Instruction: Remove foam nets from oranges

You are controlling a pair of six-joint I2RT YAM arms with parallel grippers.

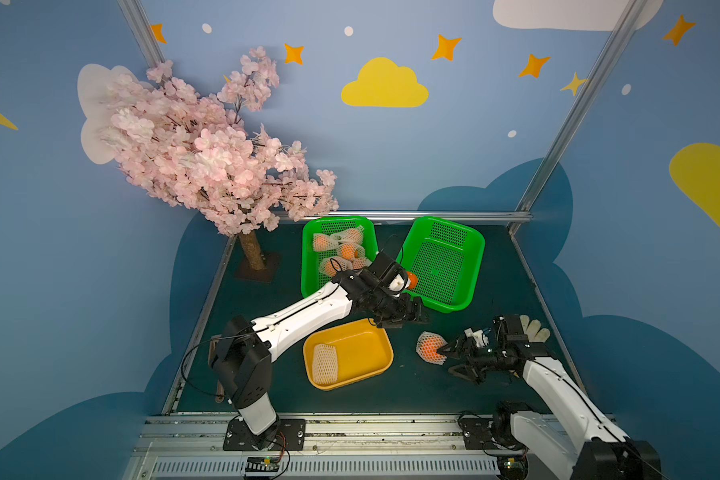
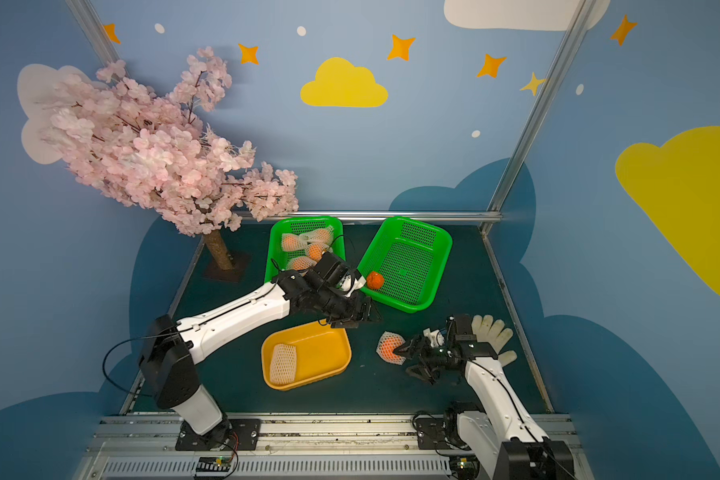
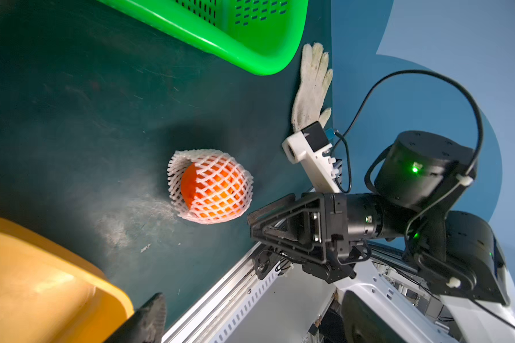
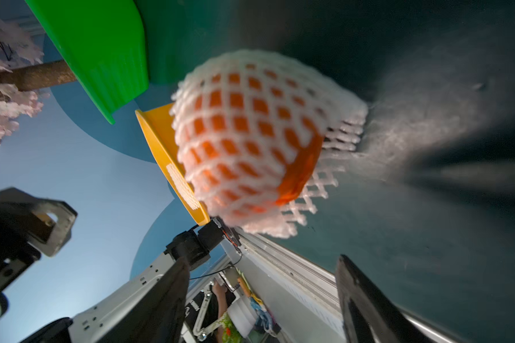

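Observation:
An orange in a white foam net (image 3: 210, 185) lies on the dark table between the yellow tray and my right arm, its net loose at one end. My right gripper (image 1: 448, 360) is low beside it, very close, fingers apart in its wrist view. My left gripper (image 1: 404, 316) is open above the table behind the orange, empty. An empty foam net (image 1: 325, 364) lies in the yellow tray (image 1: 368, 368). Netted oranges (image 1: 348, 250) fill part of the left green basket; a bare orange (image 2: 374, 280) sits in the right one.
The right green basket (image 1: 456, 264) stands at the back. A white glove (image 3: 312, 85) lies at the right edge, partly behind my right arm. A pink blossom tree (image 1: 253, 252) stands at the back left.

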